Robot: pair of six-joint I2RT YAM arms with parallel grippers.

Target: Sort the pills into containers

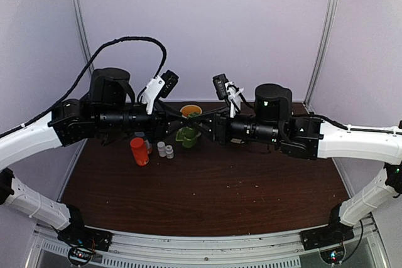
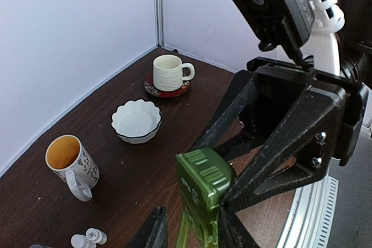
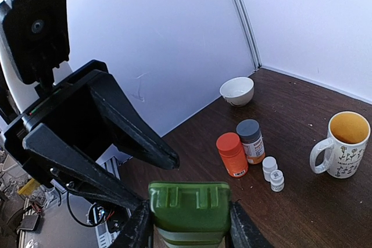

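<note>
A green pill container (image 2: 200,178) hangs above the table, gripped by my right gripper, which is shut on its sides. In the top view the container (image 1: 187,137) shows only partly among the overlapping grippers. My left gripper stands partly open close to it, with its fingers (image 2: 152,230) on either side of the container in the left wrist view; I cannot tell whether they touch it. The red-capped bottle (image 3: 232,154), the grey-capped bottle (image 3: 251,140) and two small white bottles (image 3: 269,166) stand upright. No loose pills can be made out.
A patterned mug (image 2: 72,164) stands at the back. A white scalloped bowl (image 2: 137,121) and a white cup (image 2: 168,74) on a red saucer (image 2: 154,90) sit farther right. The table's front half (image 1: 207,192) is clear. Both arms crowd together above the bottles.
</note>
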